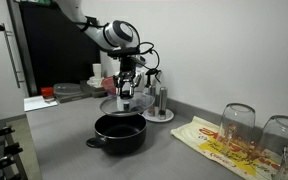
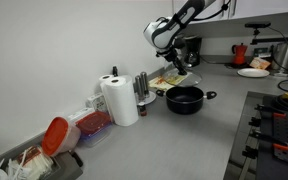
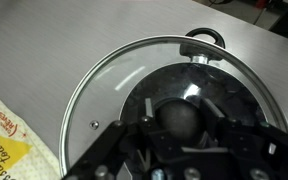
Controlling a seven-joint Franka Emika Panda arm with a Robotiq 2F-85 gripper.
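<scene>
A clear glass lid (image 1: pixel 109 105) hangs level or nearly so above the black pot (image 1: pixel 119 135), a gap between them on the near side. My gripper (image 1: pixel 125 90) is shut on the lid's dark round knob (image 3: pixel 179 118). In the wrist view the glass lid (image 3: pixel 94 85) spans much of the picture, its steel rim circling the dark pot below, off-centre to the right. One pot handle (image 3: pixel 206 36) pokes out past the rim. Exterior view 2 has the pot (image 2: pixel 185 102) on the table, with the gripper (image 2: pixel 181 70) over its back part.
Several bottles (image 1: pixel 162 100) stand on a white plate (image 1: pixel 160 117) behind the pot. A patterned towel (image 1: pixel 209 140) and upturned glass jars (image 1: pixel 237 123) lie to the right. The table in front of the pot is clear.
</scene>
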